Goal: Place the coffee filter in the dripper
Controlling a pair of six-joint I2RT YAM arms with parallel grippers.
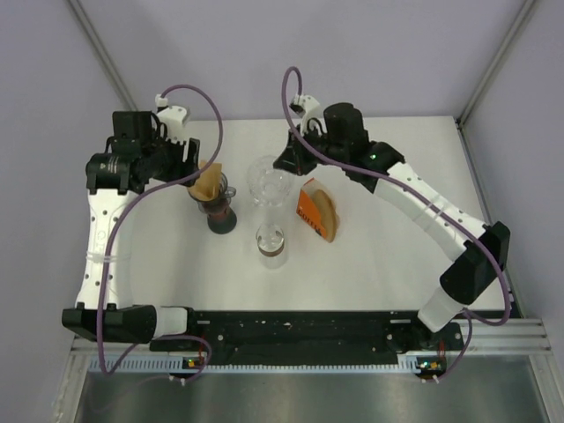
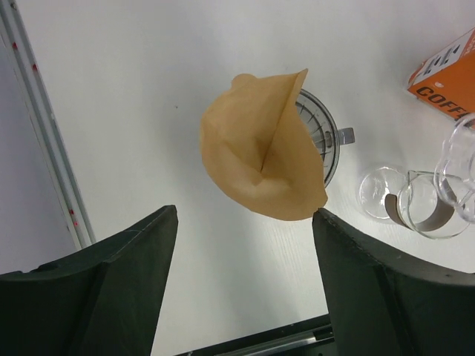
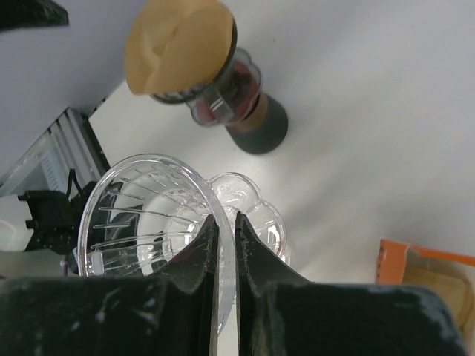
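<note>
A tan paper filter (image 1: 208, 183) (image 2: 245, 148) (image 3: 174, 48) sits in the dark-rimmed dripper (image 2: 326, 137) (image 3: 223, 93), above a grinder-like dark base (image 1: 221, 223) (image 3: 260, 126). My left gripper (image 1: 187, 163) hangs above and left of it, open, with nothing between its fingers. My right gripper (image 1: 282, 163) is shut on the rim of a clear ribbed plastic piece (image 1: 269, 181) (image 3: 126, 222), held up over the table to the right of the filter.
An orange coffee filter box (image 1: 315, 211) (image 2: 438, 81) (image 3: 390, 259) lies right of centre. A clear glass with a brown band (image 1: 271, 247) (image 2: 423, 208) stands nearer the front. The table's right side and front left are clear.
</note>
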